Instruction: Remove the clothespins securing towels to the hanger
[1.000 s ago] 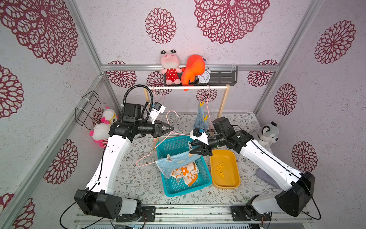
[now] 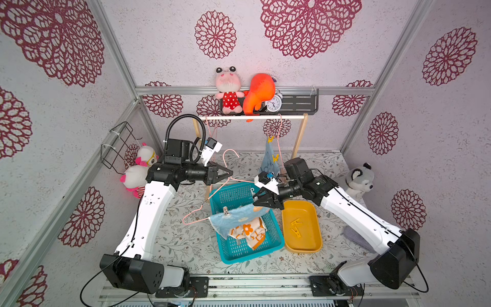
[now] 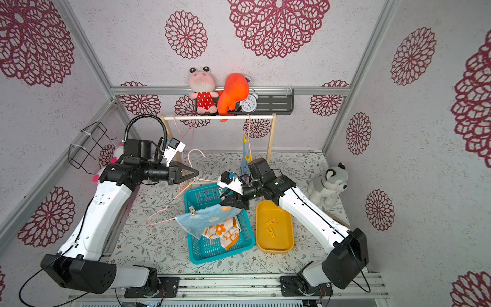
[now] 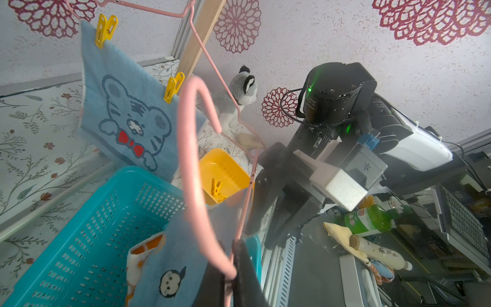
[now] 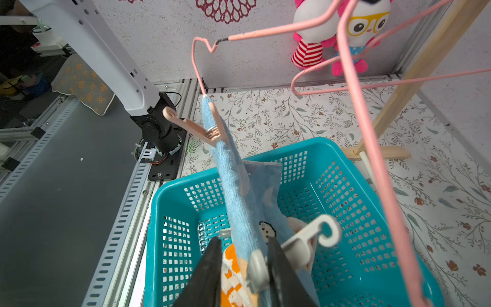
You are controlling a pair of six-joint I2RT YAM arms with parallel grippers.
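A light blue towel (image 2: 232, 219) hangs from a pink hanger (image 2: 223, 187), low over the teal basket. My left gripper is shut on the hanger's wire below its hook. Towards the left end of the towel sits a beige clothespin (image 5: 204, 128). A pale clothespin (image 5: 305, 240) is at the near end in the right wrist view; my right gripper has its fingers parted around part of that pin and the towel edge. Farther back, a second blue towel (image 4: 127, 102) hangs on another hanger with yellow clothespins (image 4: 174, 87).
The teal basket (image 2: 279, 238) holds an orange-and-white cloth (image 2: 250, 232). To its right, a yellow tray (image 2: 309, 225) contains yellow clothespins (image 2: 295, 227). The wooden rack (image 2: 301, 134) stands at the back. A grey plush toy (image 2: 361, 176) sits at the right.
The part of the pale clothespin showing above my right gripper has shifted slightly up and left. Both arms, the hanger and the towel look nearly still.
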